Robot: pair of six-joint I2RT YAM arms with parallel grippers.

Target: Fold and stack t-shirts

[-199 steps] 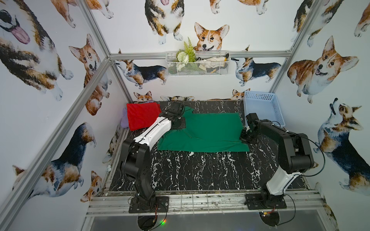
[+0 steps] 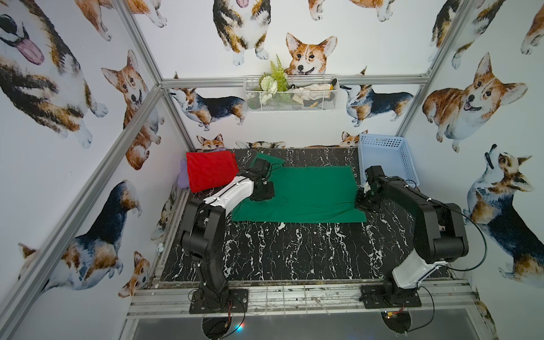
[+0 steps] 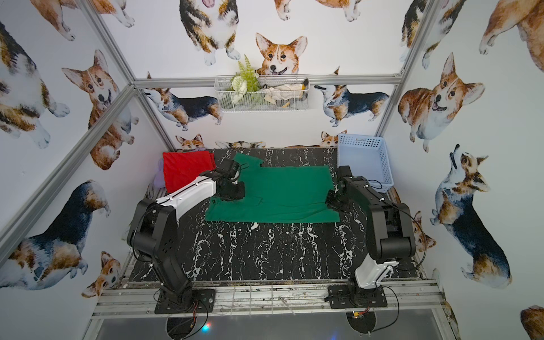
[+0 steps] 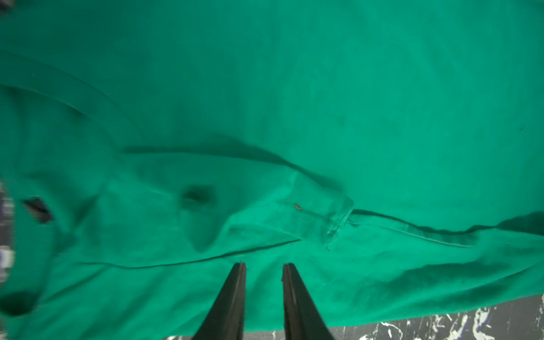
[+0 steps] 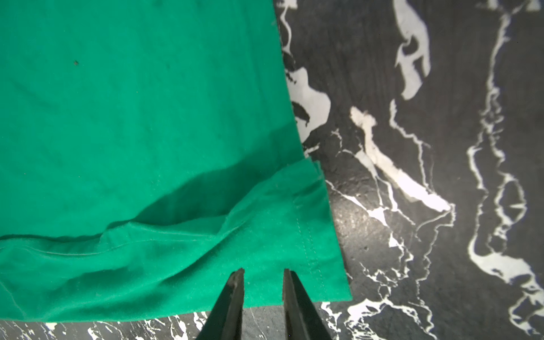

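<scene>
A green t-shirt [image 2: 317, 189] lies spread across the middle of the table, its near side folded over in a wrinkled strip. Over the shirt's left part is my left gripper, part open, with its fingertips above the near strip and no cloth seen between them. My right gripper is also part open, over the shirt's near right corner, with the cloth edge below its fingertips. Whether either touches the cloth is hard to tell. A folded red shirt [image 2: 210, 171] lies at the back left, with purple cloth [image 2: 183, 174] showing beside it.
A light blue basket [image 2: 387, 153] stands empty at the back right, close behind the right arm. On the back wall hangs a wire basket [image 2: 290, 102] holding plants and tools. The dark marbled tabletop [image 2: 294, 255] is bare in front of the shirt.
Compared with about a second ago, my left gripper has come a little nearer, over the shirt. My right gripper has moved slightly nearer, down to the shirt's corner.
</scene>
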